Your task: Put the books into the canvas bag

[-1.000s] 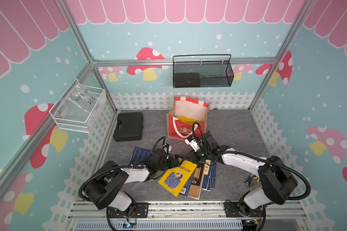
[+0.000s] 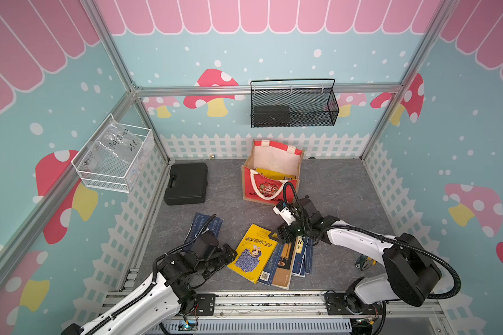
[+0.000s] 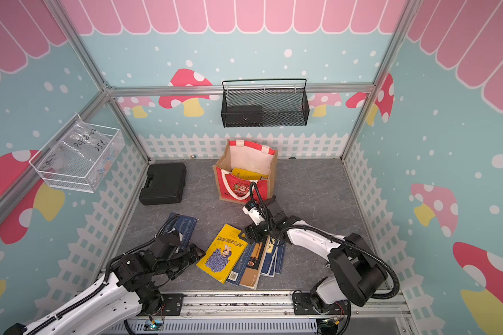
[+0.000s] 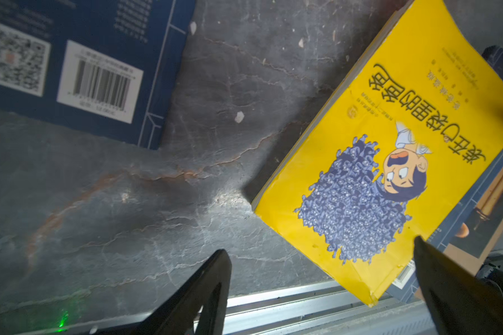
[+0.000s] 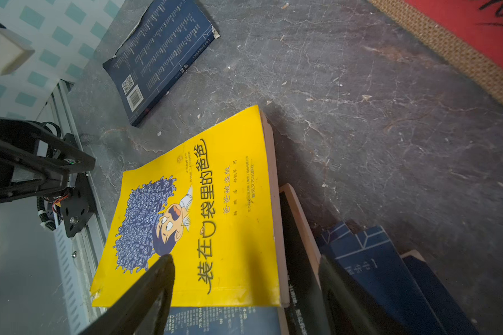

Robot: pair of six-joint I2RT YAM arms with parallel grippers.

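Observation:
A yellow book lies face up on the table, overlapping the blue and brown books to its right. My left gripper is open beside the yellow book's left edge, with nothing held. Above that book's far right corner, my right gripper stands open and empty. Farther right, several dark blue books lie partly overlapped, and a brown-covered book sits among them. Another blue book lies apart on the left. Behind them all stands the red canvas bag, upright with its mouth open; a yellow book shows inside.
A black case rests at the back left. Pliers-like tools lie at the right. Wire baskets hang on the walls, one black and one white. Bare table shows right of the bag.
My left arm has swung back toward the front left, away from the yellow book's far end. The yellow book has shifted slightly left. My right arm has moved only slightly.

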